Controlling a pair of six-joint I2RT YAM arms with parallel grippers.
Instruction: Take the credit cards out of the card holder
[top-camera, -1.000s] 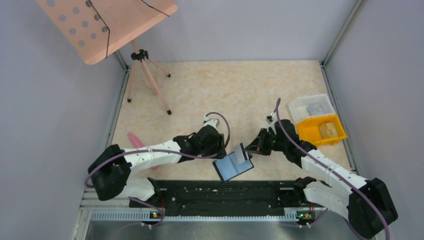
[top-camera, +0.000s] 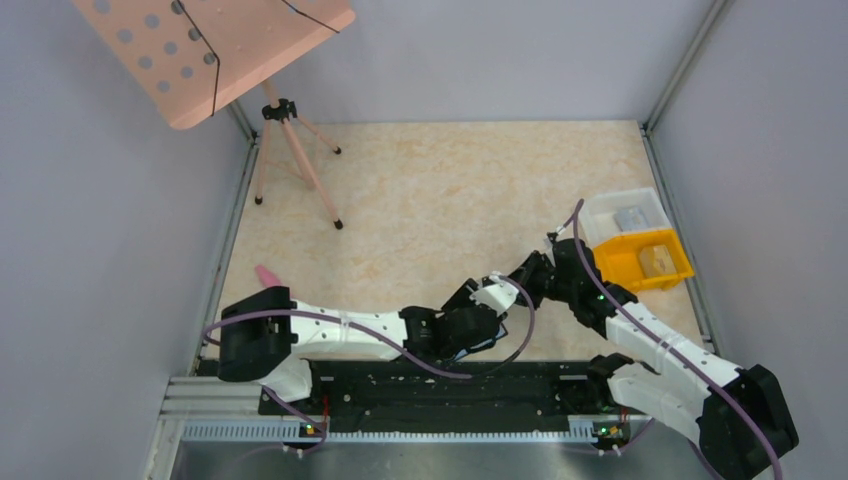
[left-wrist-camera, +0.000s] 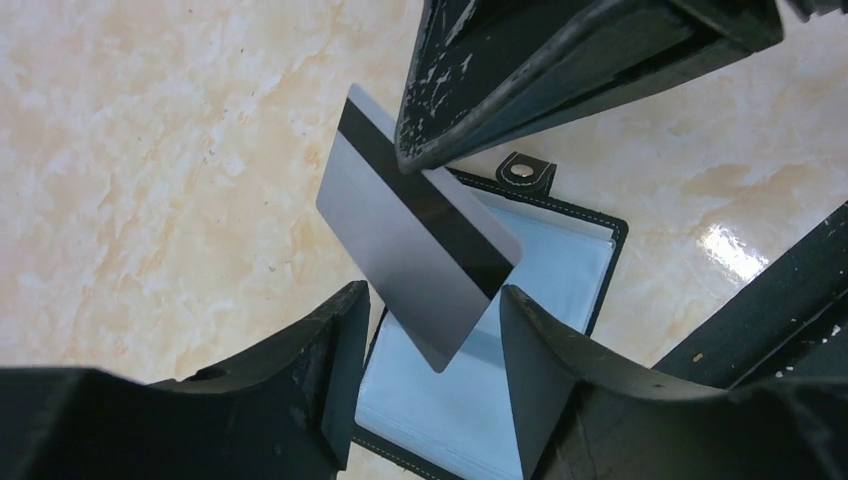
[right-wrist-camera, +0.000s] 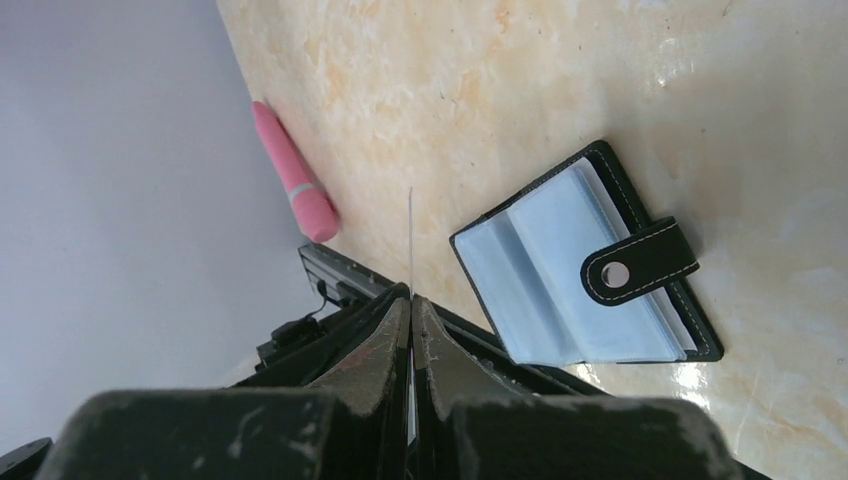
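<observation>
A silvery-grey card with a dark stripe is held tilted above the card holder by my right gripper, which is shut on its edge. The right wrist view shows that card edge-on as a thin line. My left gripper has its fingers apart, on either side of the card's lower corner; whether they touch it I cannot tell. Below lies the card holder, pale blue sleeves in a black cover with a snap strap. From the top, the left arm covers most of it.
At the right stand a white bin and a yellow bin. A pink object lies at the left, partly behind the left arm. A tripod stands back left. The table's middle and rear are otherwise clear.
My left gripper has moved right and toward the front, over the card holder and up to the card. The right arm has shifted only slightly to the right, still with the card.
</observation>
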